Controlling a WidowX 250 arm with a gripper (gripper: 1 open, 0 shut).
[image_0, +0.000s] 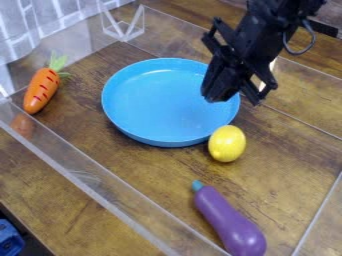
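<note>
The black gripper hangs over the back right edge of the blue plate, its fingers pointing down; whether anything is between them is unclear. A yellow lemon-like object lies on the wooden table just right of and below the plate, clear of the gripper.
A carrot lies at the left. A purple eggplant lies at the front right. Clear plastic walls run along the left side, with a small blue object at the lower left corner. Bare table surrounds these on the right.
</note>
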